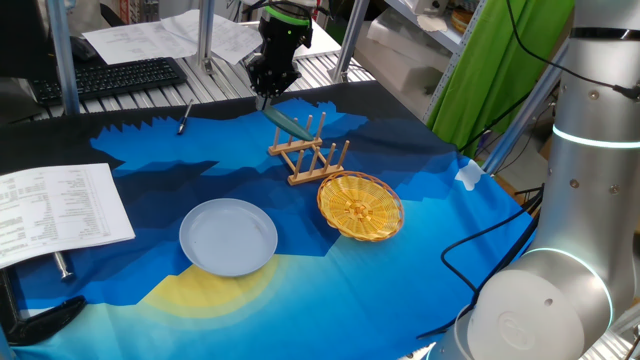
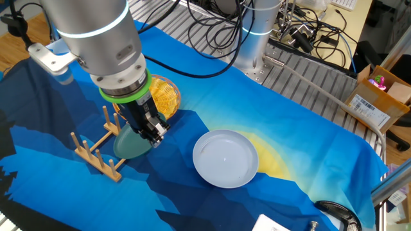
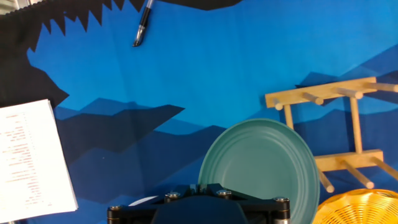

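Note:
A green plate (image 1: 288, 124) hangs tilted in the air, my gripper (image 1: 265, 101) shut on its rim. Below and beside it stands a wooden dish rack (image 1: 305, 160) with upright pegs; in exterior view 1 the plate overlaps the far pegs. From exterior view 2, the green plate (image 2: 131, 142) appears beside the rack (image 2: 96, 160), under the gripper (image 2: 157, 138). In the wrist view the plate (image 3: 267, 162) covers one corner of the rack (image 3: 320, 93), and the fingertips are mostly hidden behind the gripper body. Whether plate and rack touch I cannot tell.
A yellow wicker basket (image 1: 360, 206) lies close to the rack's near side. A pale blue-grey plate (image 1: 228, 237) rests nearer the front. Papers (image 1: 62, 205) lie at the left, a pen (image 1: 185, 118) toward the back. Cloth left of the rack is clear.

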